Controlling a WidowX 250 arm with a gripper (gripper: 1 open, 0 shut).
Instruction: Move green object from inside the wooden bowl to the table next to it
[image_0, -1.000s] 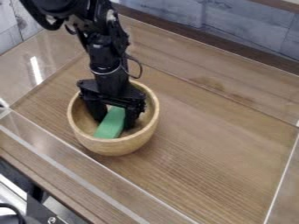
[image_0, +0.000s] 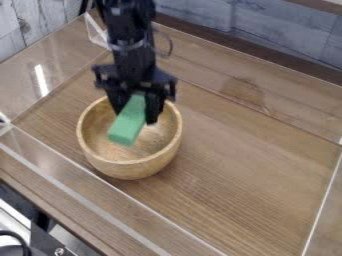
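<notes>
The green object (image_0: 128, 120) is tilted upright above the inside of the wooden bowl (image_0: 163, 150). My dark gripper (image_0: 131, 98) is shut on its upper end, the fingers on either side of it. The object's lower end overlaps the bowl's inner wall in this view, and no other thing shows inside the bowl. Its top part is partly hidden by the gripper.
Bare wooden table (image_0: 247, 160) spreads wide to the right of the bowl. Free surface also lies at the bowl's left. A dark cable and a black round part (image_0: 14, 243) are at the lower left corner, off the table.
The gripper has risen from inside the bowl, and the green object has come up with it. Earlier the object lay low in the bowl with the fingers around it.
</notes>
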